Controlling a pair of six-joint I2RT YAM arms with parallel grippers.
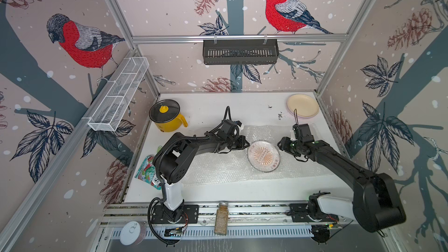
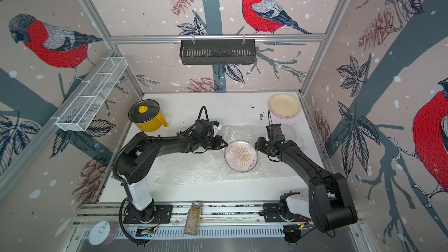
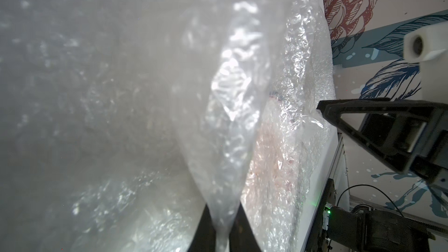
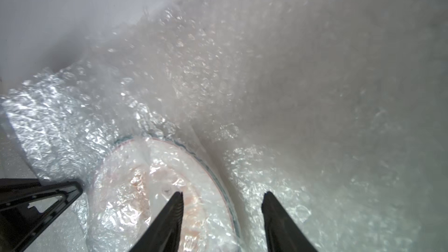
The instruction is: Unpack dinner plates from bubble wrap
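Observation:
A plate [image 1: 263,156] with a pale red pattern lies on a long sheet of bubble wrap [image 1: 210,170], film over it in the right wrist view [image 4: 144,191]. My left gripper is at the plate's left edge, shut on a fold of bubble wrap [image 3: 228,112], which rises between its fingers. My right gripper stands open just right of the plate, above the plate's rim and the wrap, with nothing between its fingers.
Beige plates [image 1: 302,104] sit at the back right. A yellow pot [image 1: 168,121] stands at the back left, a colourful packet [image 1: 147,172] at the front left. The back middle of the table is clear.

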